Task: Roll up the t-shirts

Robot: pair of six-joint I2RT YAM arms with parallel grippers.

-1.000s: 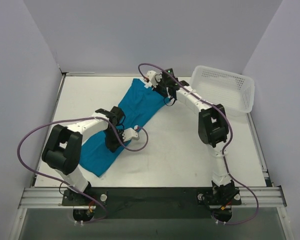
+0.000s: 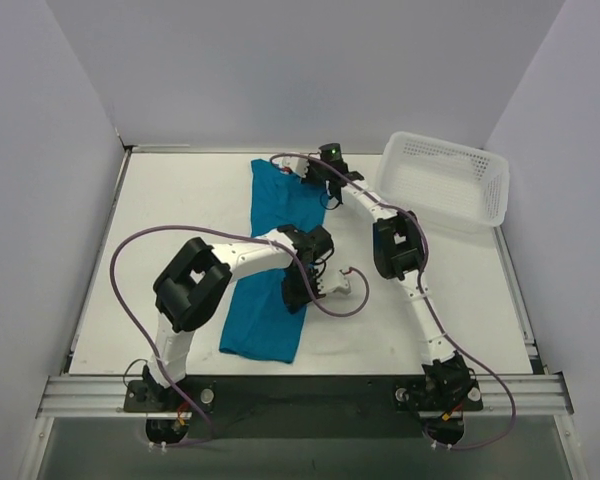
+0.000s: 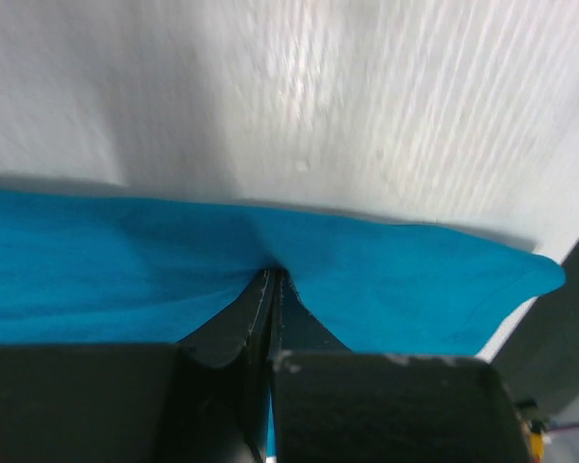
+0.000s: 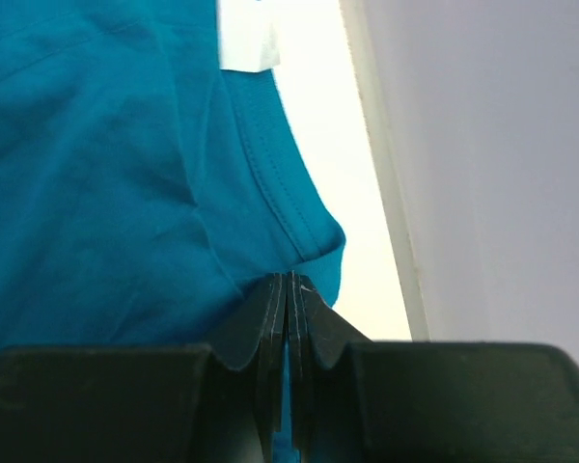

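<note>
A teal T-shirt (image 2: 262, 332) lies stretched lengthwise from front to back across the white table, partly under both arms. My left gripper (image 2: 300, 295) is shut on its fabric near the middle; in the left wrist view the closed fingertips (image 3: 275, 289) pinch a fold near the shirt's edge. My right gripper (image 2: 315, 175) is at the shirt's back end, shut on a raised corner of the fabric (image 4: 125, 174), where a white tag shows in the right wrist view.
An empty white plastic bin (image 2: 442, 180) stands at the back right. The table (image 2: 155, 200) is clear at left and at front right. Cables loop over both arms.
My left gripper has moved right with the shirt's front part, so the shirt now lies straighter front to back. My right gripper has shifted slightly, staying at the back end.
</note>
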